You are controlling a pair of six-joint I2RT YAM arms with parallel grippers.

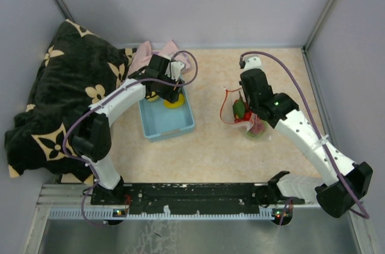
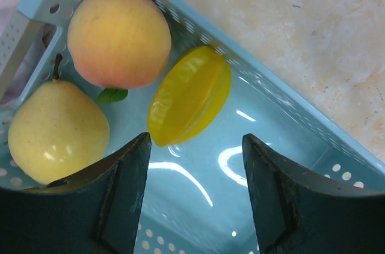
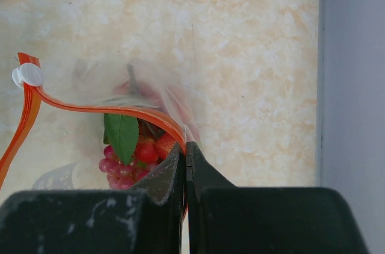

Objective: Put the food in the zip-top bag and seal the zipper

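My left gripper is open above the blue bin (image 1: 168, 130), fingers either side of a clear space just below a yellow starfruit-like piece (image 2: 189, 94). A peach (image 2: 117, 31) and a pear (image 2: 54, 127) lie beside it in the bin. My right gripper is shut at the orange zipper rim (image 3: 108, 108) of the clear bag; whether the rim is between its fingers is hard to tell. The bag holds grapes (image 3: 120, 173), strawberries (image 3: 146, 151), a leaf (image 3: 121, 136) and, in the top view, a green item (image 1: 239, 109).
A pink cloth (image 1: 141, 55) lies behind the bin. A dark patterned cushion (image 1: 42, 109) covers the left side. Bare table (image 1: 204, 157) lies between bin and bag; a wall stands at the right edge.
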